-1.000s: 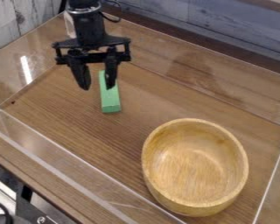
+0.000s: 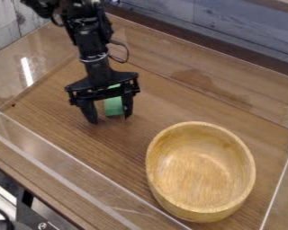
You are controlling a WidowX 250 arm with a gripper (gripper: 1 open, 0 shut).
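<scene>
My black gripper (image 2: 108,110) is low over the wooden table, open, with its fingers on either side of a green block (image 2: 114,101). The block is partly hidden behind the gripper body, and I cannot tell whether the fingertips touch it.
A large round yellow bowl (image 2: 201,171) sits at the front right of the wooden table (image 2: 207,85). The table's back right and front left are clear. Its left front edge runs along the lower left, with dark cables below.
My gripper has come down from above and behind the green block to around it, now covering much of it. The bowl has not moved.
</scene>
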